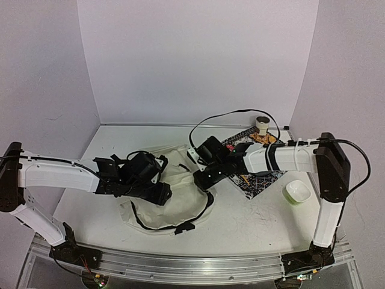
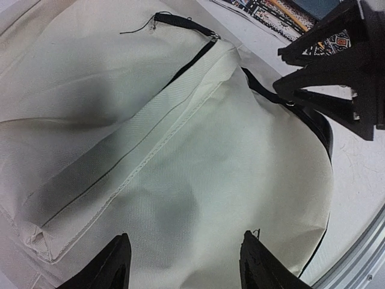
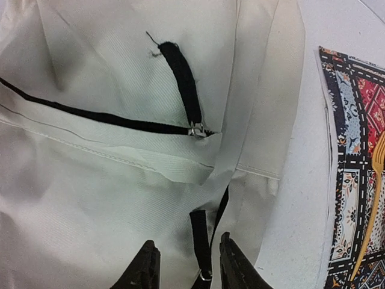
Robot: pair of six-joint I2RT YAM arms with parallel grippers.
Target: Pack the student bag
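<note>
The cream bag (image 1: 174,214) lies flat on the table, its black-zipped pocket running across it. Over the bag's middle, my left gripper stands open with only bag cloth visible beyond its fingers. My right gripper is at the bag's right side, its fingers (image 3: 144,265) apart. A lower black zipper pull (image 3: 200,241) shows in the gap between them; no grip on it is visible. Farther up the bag lies the pocket's black zipper pull (image 3: 180,75). The arms cover part of the bag in the top view.
Right of the bag is a patterned cloth (image 1: 258,189), with a yellow fork (image 3: 367,229) on it in the right wrist view. A cup (image 1: 262,123) stands at the back right. Nearer the front is a green-white bowl (image 1: 298,191). The front right table is clear.
</note>
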